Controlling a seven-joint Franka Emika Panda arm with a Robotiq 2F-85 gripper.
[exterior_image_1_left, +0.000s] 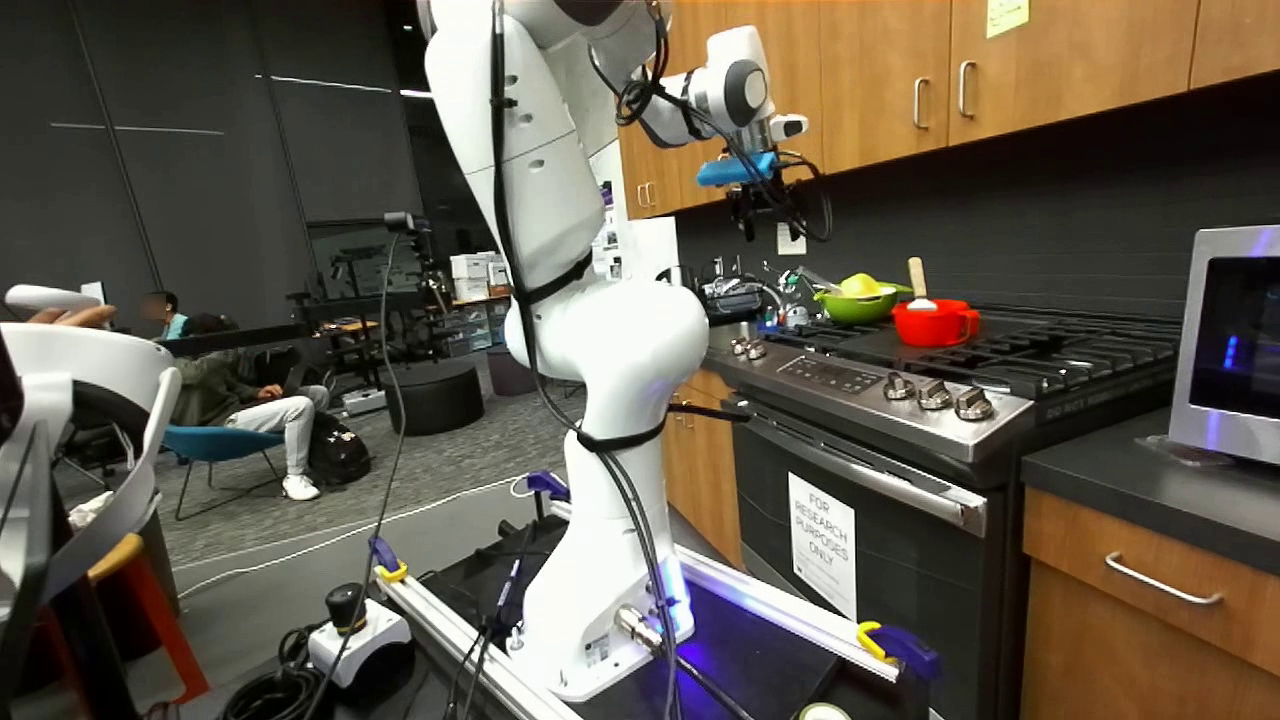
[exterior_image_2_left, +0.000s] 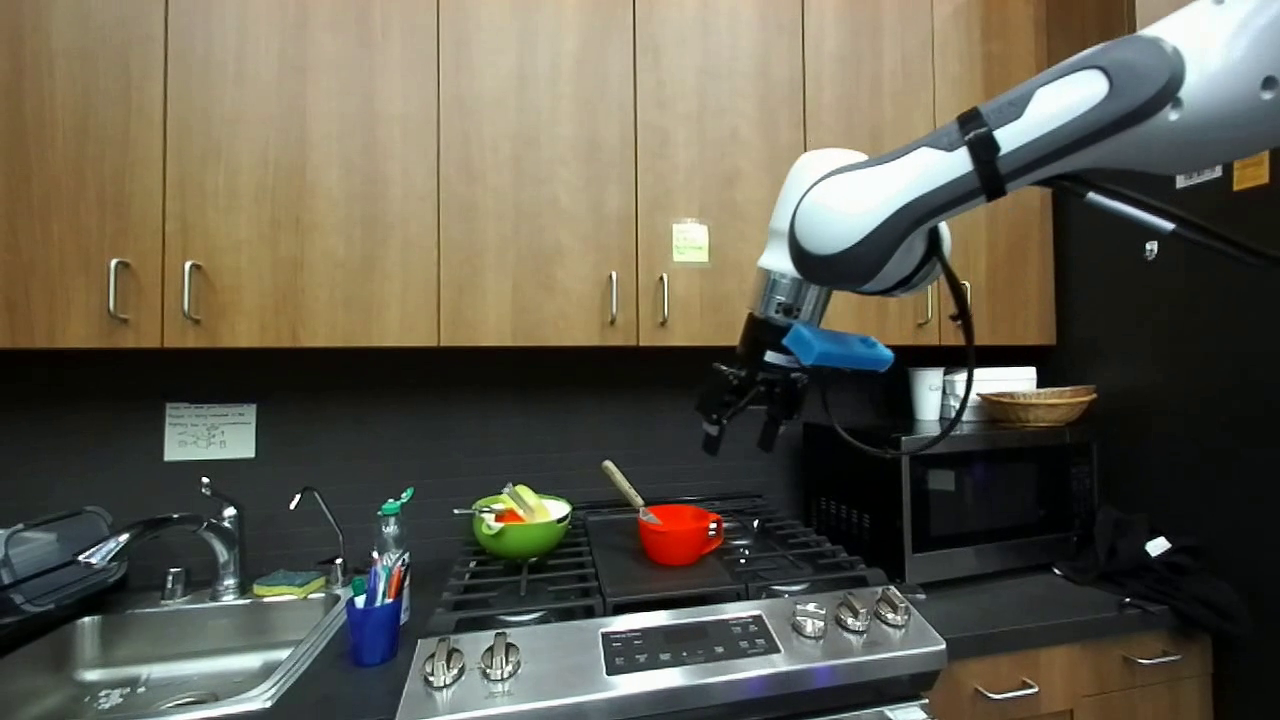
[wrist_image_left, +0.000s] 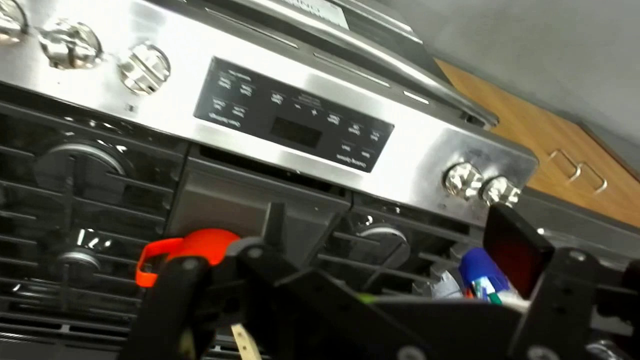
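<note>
My gripper (exterior_image_2_left: 741, 437) hangs open and empty in the air above the stove's front, just below the level of the upper cabinets' undersides. In the wrist view its two fingers (wrist_image_left: 514, 249) stand wide apart with nothing between them. On the stove sits a red pot (exterior_image_2_left: 680, 535) with a wooden-handled utensil (exterior_image_2_left: 624, 485) leaning out of it. To its left stands a green bowl (exterior_image_2_left: 524, 539) holding a yellow item and other things hard to make out. Part of the red pot (wrist_image_left: 207, 245) shows behind a finger in the wrist view.
Left of the stove are a blue cup of markers (exterior_image_2_left: 373, 632), a soap bottle and the sink (exterior_image_2_left: 180, 642). A microwave (exterior_image_2_left: 996, 490) stands to the right, carrying a white cup and a basket (exterior_image_2_left: 1036, 410). Upper cabinets (exterior_image_2_left: 536, 168) hang along the wall.
</note>
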